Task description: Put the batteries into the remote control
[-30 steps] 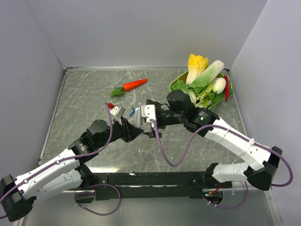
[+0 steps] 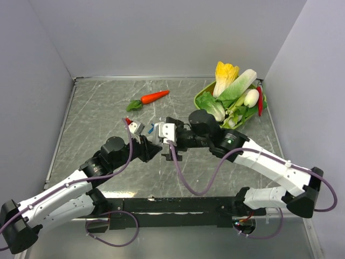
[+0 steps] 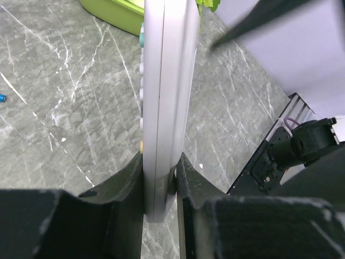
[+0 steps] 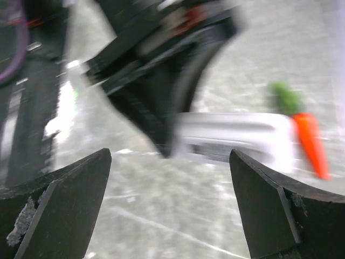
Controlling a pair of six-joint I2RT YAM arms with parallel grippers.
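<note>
A white remote control (image 3: 161, 102) stands long and narrow in the left wrist view, with a row of buttons along its left edge. My left gripper is shut on its lower end. In the right wrist view the remote (image 4: 232, 127) is blurred and shows a dark recess on its near side. My right gripper is open close by, its fingers apart and empty. Seen from the top, the remote shows between the hands. A small blue object (image 2: 151, 128) lies on the table behind the hands; I cannot tell whether it is a battery.
A carrot (image 2: 155, 96) lies at the back of the grey marble table (image 2: 102, 108). The green basket (image 3: 116, 15) of vegetables stands back right. A red item (image 2: 128, 121) sits just behind the left hand. Both arms are very close together at the centre.
The right arm has moved slightly left towards the left gripper since about a second ago. The left arm has hardly moved.
</note>
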